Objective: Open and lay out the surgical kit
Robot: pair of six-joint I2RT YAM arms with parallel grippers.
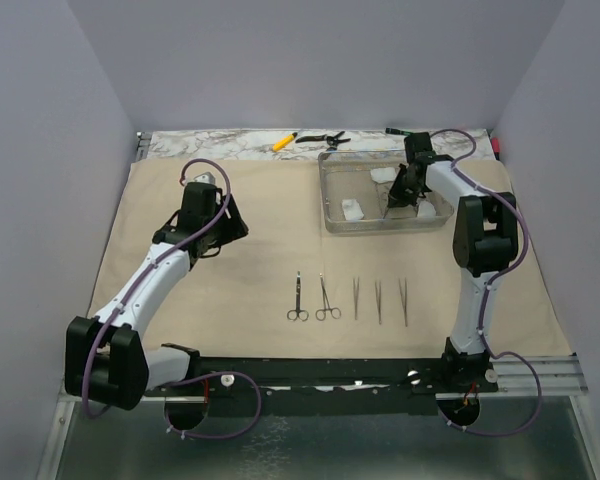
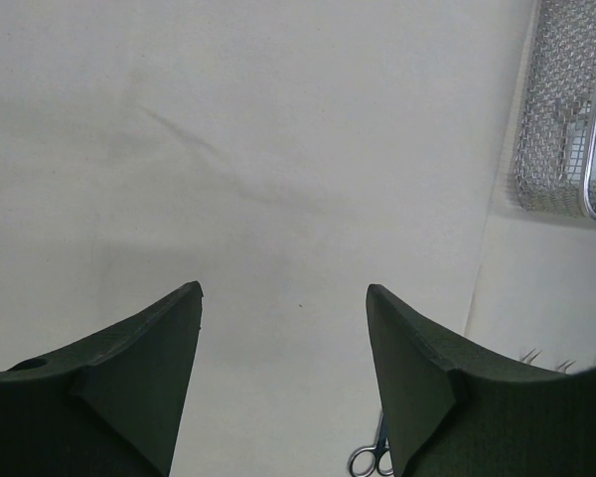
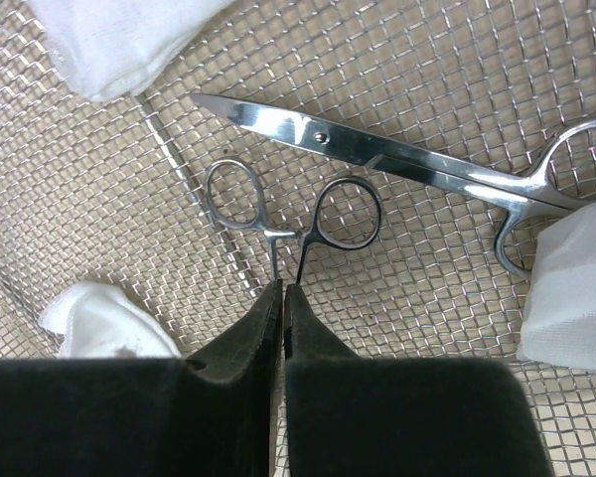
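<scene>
The mesh instrument tray (image 1: 332,190) holds white gauze pads (image 1: 352,210), large scissors (image 3: 358,147) and a small ring-handled instrument (image 3: 348,241). My right gripper is down in the tray with its fingertips nearly together at that instrument's shanks; whether anything is between them is unclear. On the cream cloth (image 1: 260,250) lie laid-out scissors (image 1: 298,295), a clamp (image 1: 326,300) and several slender tweezer-like instruments (image 1: 380,305). My left gripper stands open over bare cloth.
A yellow tool (image 1: 284,142) and black pliers (image 1: 320,138) lie on the marble strip behind the cloth. The cloth's left part is clear.
</scene>
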